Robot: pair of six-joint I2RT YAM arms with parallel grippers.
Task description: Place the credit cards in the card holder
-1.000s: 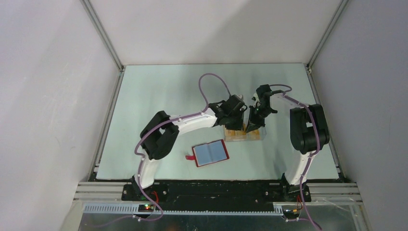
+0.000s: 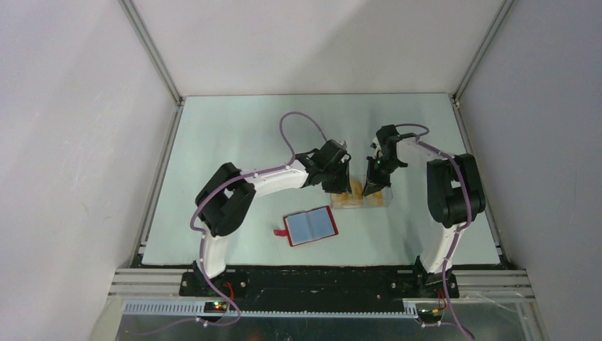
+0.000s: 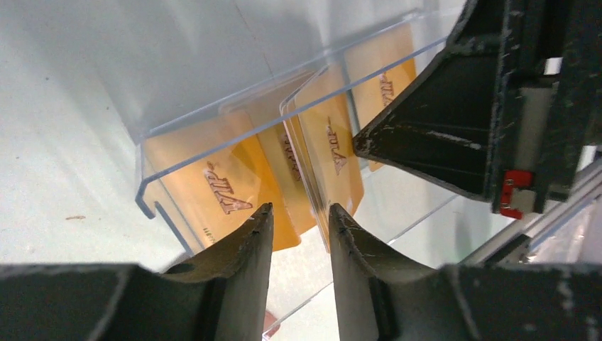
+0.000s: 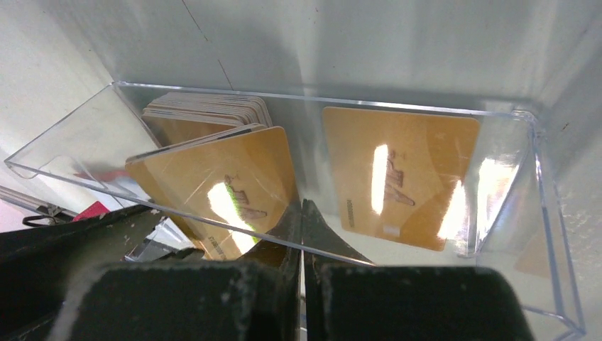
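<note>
A clear box [image 4: 497,112] holds the gold cards: a thick stack [image 4: 206,106] at one end, leaning cards [image 4: 213,170] against it, and a card [image 4: 401,177] lying apart at the other end. My left gripper is at the box wall, its fingertips apart, with the edge of the leaning cards [image 3: 330,145] close by one of them. No card shows gripped there. The shut right gripper reaches into the box beside the leaning cards, nothing visible between its fingers. The red-edged open card holder [image 2: 310,226] lies flat nearby.
A red tab [image 2: 280,232] sticks out from the holder's left side. Both grippers work close together over the box. Most of the white table [image 2: 234,135] to the left and back is bare.
Over the last second my left gripper has shifted left along the box, away from the right one, uncovering more gold cards between them. The right arm looks nearly still.
</note>
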